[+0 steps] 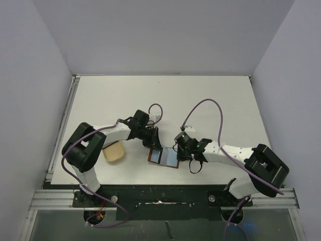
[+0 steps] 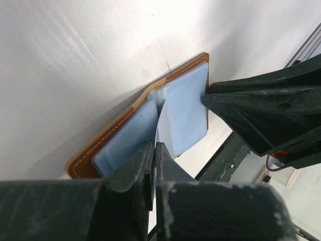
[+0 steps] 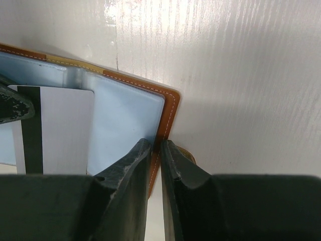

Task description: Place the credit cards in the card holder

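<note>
The open card holder [image 1: 170, 156], brown-edged with pale blue sleeves, lies on the table between both grippers. A white card with a dark stripe sits over the holder's middle; in the left wrist view its thin edge runs at the slot. My left gripper is shut at that card; I cannot make out how much of it is between the fingertips. My right gripper is shut on the holder's brown edge [image 3: 168, 105] at its right end.
A tan round-cornered tray or board [image 1: 115, 153] lies to the left under the left arm. The back of the table [image 1: 160, 95] is clear.
</note>
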